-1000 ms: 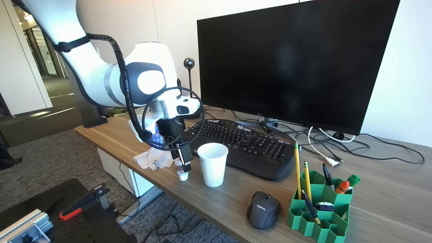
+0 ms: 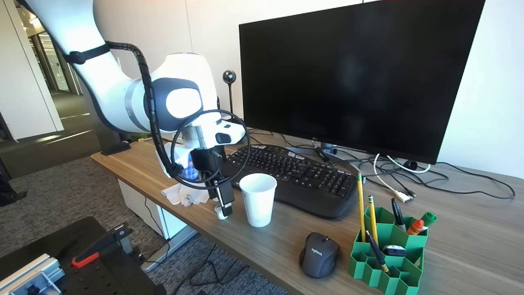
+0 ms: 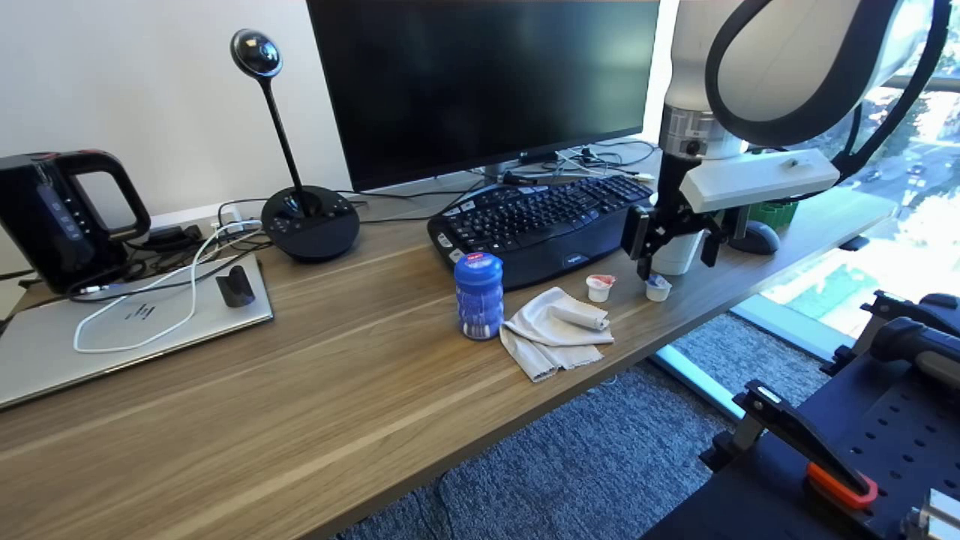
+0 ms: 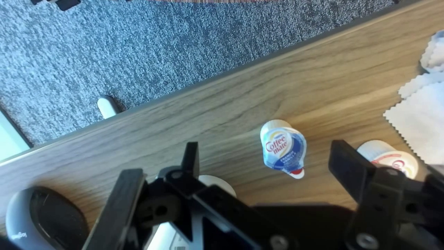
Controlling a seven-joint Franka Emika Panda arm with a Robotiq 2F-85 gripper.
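My gripper (image 3: 676,259) is open and low over the desk, its fingers pointing down. In the wrist view, a small creamer cup with a blue Coffee-mate lid (image 4: 284,148) shows between the two spread fingertips, a little off toward the desk edge. It stands clear of both fingers. Exterior view 1 has this cup (image 2: 220,213) partly hidden by a finger. A second creamer with a reddish lid (image 3: 599,287) sits to its left in exterior view 2; the wrist view shows it partly behind the right finger. The white paper cup (image 2: 258,200) stands upright close beside my gripper.
A grey cloth (image 3: 558,331) and a blue-lidded bottle (image 3: 479,297) lie beyond the second creamer. The keyboard (image 2: 294,177) is behind the cup. A mouse (image 2: 319,255) and green pen holder (image 2: 388,255) stand on the other side. The desk edge is near.
My gripper has come down slightly and shifted a little right in exterior view 1, so its finger covers more of the blue-lidded creamer. The objects on the desk have not moved.
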